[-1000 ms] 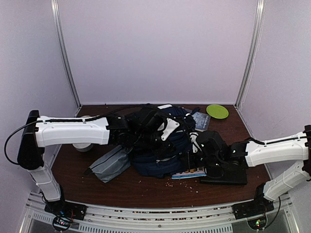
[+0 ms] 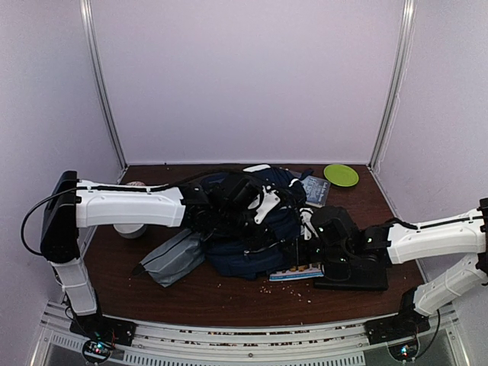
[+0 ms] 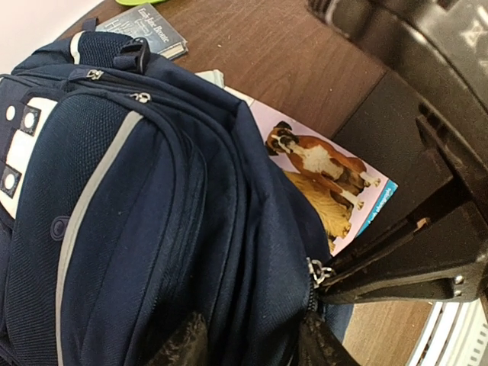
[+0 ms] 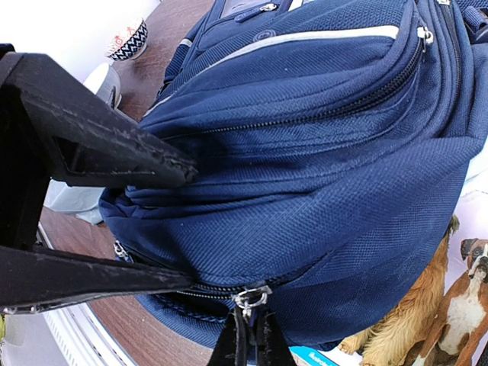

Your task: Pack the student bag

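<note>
The navy backpack (image 2: 252, 259) lies mid-table, with zipped compartments. My left gripper is over its near side, fingertips apart, low in its own view against the fabric. My right gripper is shut at a metal zipper pull on the lower zip; in the left wrist view its tips meet at that pull (image 3: 320, 271). A grey pouch (image 2: 171, 259) lies at front left. A book with dogs (image 3: 320, 160) is partly under the bag, beside a black flat item (image 2: 351, 282); a grey book (image 2: 316, 191) lies behind.
A green plate (image 2: 341, 174) is at the back right. Bowls (image 4: 126, 42) stand at the left. The front strip of table has small crumbs and is otherwise clear.
My left arm has shifted slightly to the right in the top view. The right arm looks unchanged.
</note>
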